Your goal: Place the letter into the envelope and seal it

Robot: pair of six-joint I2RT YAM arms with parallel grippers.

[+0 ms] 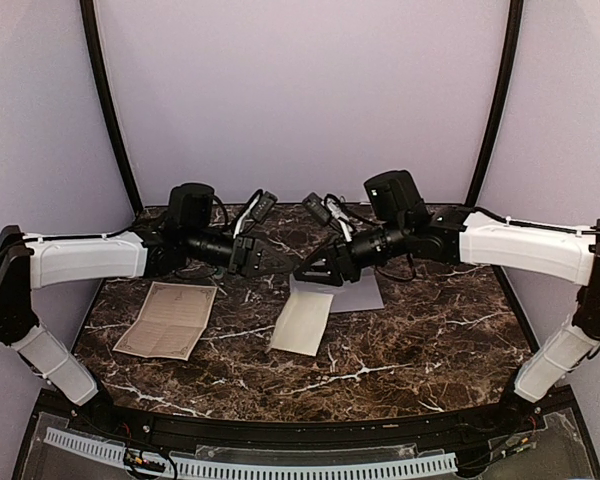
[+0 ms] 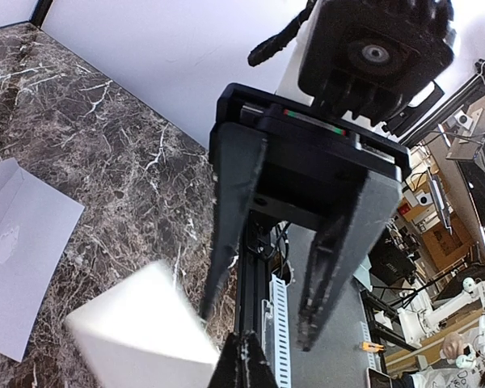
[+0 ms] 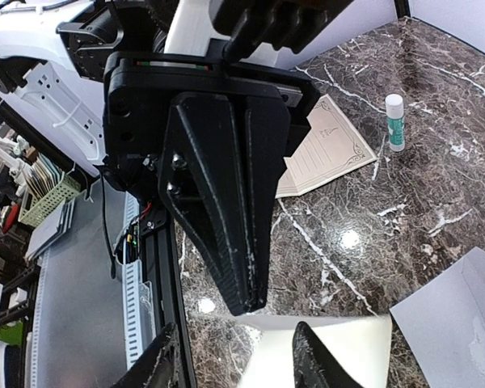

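Observation:
A cream folded paper (image 1: 302,322) hangs or drops below the grippers in the middle of the top view; it is blurred in the left wrist view. My right gripper has its fingers spread apart, with nothing gripped between them. Facing it, my left gripper is shut, and I see no paper between its fingertips; the cream paper (image 2: 145,327) lies beside and below them. A pale lilac envelope (image 1: 358,294) rests on the table, partly hidden behind the right gripper. At the left, a creased, printed letter sheet (image 1: 167,320) with an ornate border lies flat.
In the right wrist view a glue stick (image 3: 395,133) with a white cap stands upright on the dark marble table (image 1: 420,360). The table's front and right are clear. Both grippers are very close together.

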